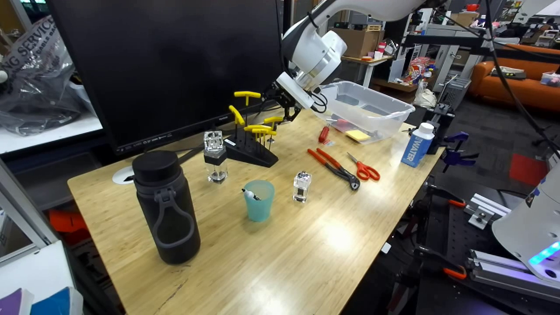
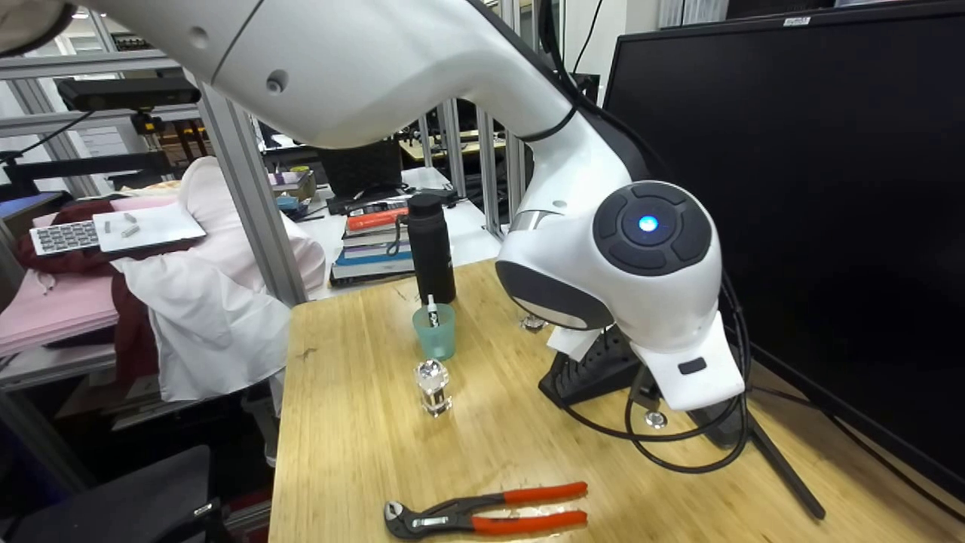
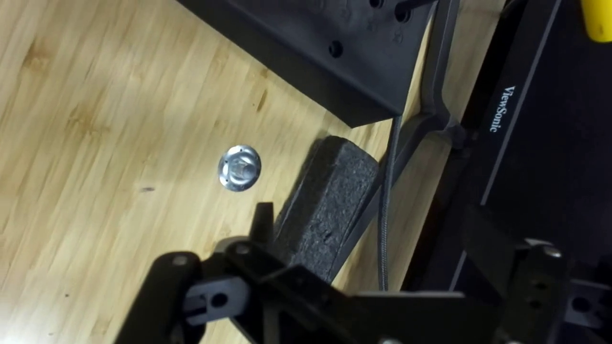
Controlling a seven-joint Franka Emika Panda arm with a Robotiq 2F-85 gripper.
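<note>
My gripper stands open, its two black fingers wide apart in the wrist view, with nothing held between them. Below lies a dark grey felt-like block (image 3: 330,206) on the table, partly covered by the near finger. A small round metal disc (image 3: 239,168) rests left of that block. In exterior view 1 the gripper (image 1: 286,107) hangs just behind the black stand (image 1: 250,152) of yellow-handled hex keys (image 1: 246,94). The arm's wrist hides much of the stand in exterior view 2, where the block (image 2: 721,427) shows partly under the hand.
The monitor (image 1: 173,63) stands close beside the gripper. A teal cup (image 1: 259,202) with a marker, a clear crystal piece (image 1: 302,187), a black bottle (image 1: 166,210), pliers (image 1: 336,169), scissors (image 1: 365,169) and a clear bin (image 1: 367,107) occupy the table. Its front is clear.
</note>
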